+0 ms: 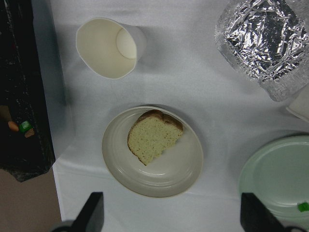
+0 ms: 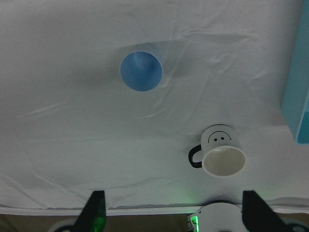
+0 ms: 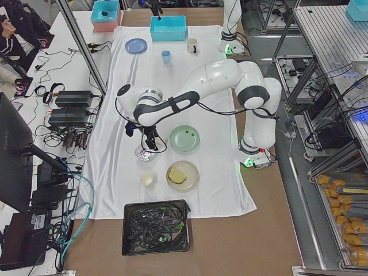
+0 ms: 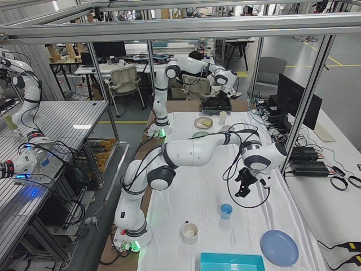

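Note:
My left gripper hangs over the plate with the bread slice; in the left wrist view its fingers are wide apart, empty. Below it show a bread slice on a beige plate, a cream cup and a green plate. My right gripper is open, high over the other end of the cloth, where a blue cup and a white mug with a black handle stand.
A black lined bin sits beyond the cloth's edge by the bread. A turquoise box and a blue plate lie at the opposite end. The cloth's middle is largely clear.

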